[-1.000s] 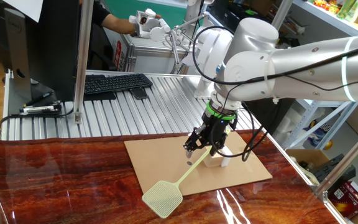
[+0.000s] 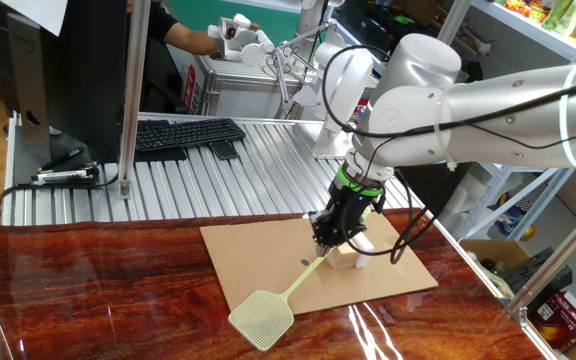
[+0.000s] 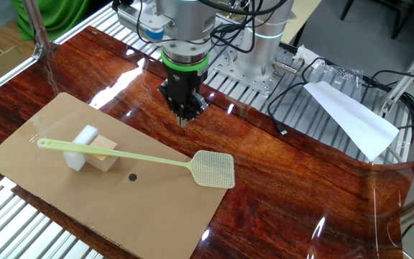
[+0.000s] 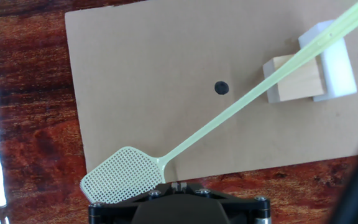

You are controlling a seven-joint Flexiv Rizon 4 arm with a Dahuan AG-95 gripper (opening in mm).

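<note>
A pale green fly swatter lies slantwise over the cardboard sheet. Its mesh head reaches the sheet's edge, while its handle passes over a light wooden block and a white block set side by side. My gripper hangs in the air, pointing down, apart from the swatter. In the wrist view its fingertips are together at the bottom edge, close by the swatter's neck in the picture, with nothing seen between them. Exterior view 1 shows the gripper in front of the handle's far part, hiding some of it.
The cardboard sheet bears a small black disc or spot and rests on a glossy reddish-brown tabletop. A white paper sheet and loose cables lie along the metal-slatted side. Bare tabletop surrounds the cardboard's mesh-head end.
The gripper's fingers, spread a second ago, have come together. The arm has shifted slightly to the right in exterior view 1. The swatter and blocks have not moved.
</note>
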